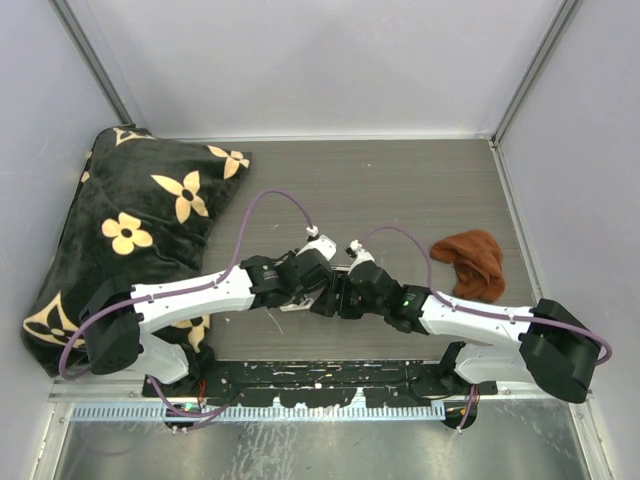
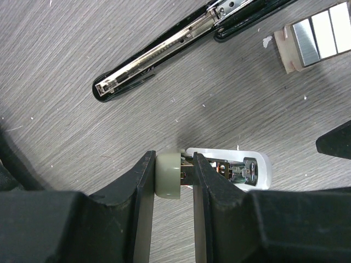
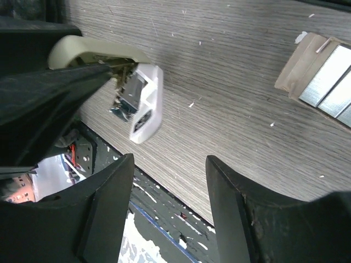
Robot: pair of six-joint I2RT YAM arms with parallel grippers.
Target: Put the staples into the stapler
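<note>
In the left wrist view a small white stapler-like device (image 2: pixel 258 167), with a metal mechanism and a pale green end, has that end between the fingers of my left gripper, which is shut on it. Its white body (image 3: pixel 149 104) points down to the right in the right wrist view. My right gripper is open with only bare table showing between its fingers, just right of the white device. A black stapler (image 2: pixel 159 52) lies opened out on the table, its metal channel exposed. Silver staple strips (image 2: pixel 323 35) lie in a brown cardboard tray (image 2: pixel 288 52).
Both arms crowd together at the table's middle, hiding much there from above. A dark flowered cushion (image 1: pixel 130 220) fills the left side. On the right lies a brown cloth (image 1: pixel 475 262). The far part of the table (image 1: pixel 370 180) is clear.
</note>
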